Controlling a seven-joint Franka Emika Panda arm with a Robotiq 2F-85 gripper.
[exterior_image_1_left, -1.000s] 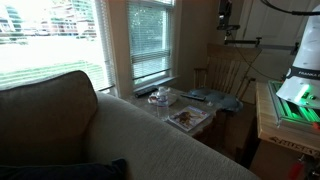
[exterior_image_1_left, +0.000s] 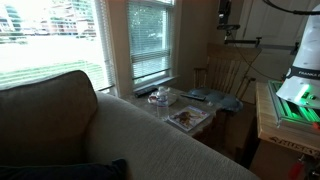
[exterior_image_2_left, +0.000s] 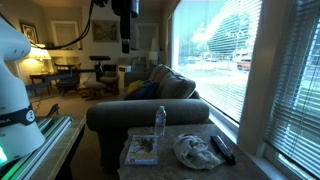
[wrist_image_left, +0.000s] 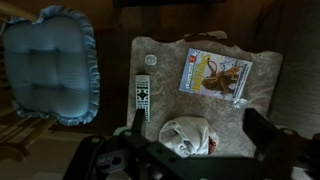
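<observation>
My gripper hangs high above a small table (wrist_image_left: 165, 65), its two dark fingers spread wide apart in the wrist view with nothing between them. On the table lies a magazine or case with a colourful cover (wrist_image_left: 215, 74). A crumpled white cloth or bag (wrist_image_left: 188, 134) sits lower down, partly below the gap between my fingers. To its left is a remote with pale buttons (wrist_image_left: 142, 97); in exterior view 2 a dark remote (exterior_image_2_left: 222, 150) rests beside the cloth. A clear bottle (exterior_image_2_left: 160, 121) stands upright behind the case.
A chair with a blue cushion (wrist_image_left: 47, 65) stands beside the table. The grey sofa (exterior_image_1_left: 150, 140) borders another side, and windows with blinds (exterior_image_1_left: 150, 40) rise behind. The wooden robot bench (exterior_image_1_left: 275, 125) is at the right in exterior view 1. Air around the gripper looks clear.
</observation>
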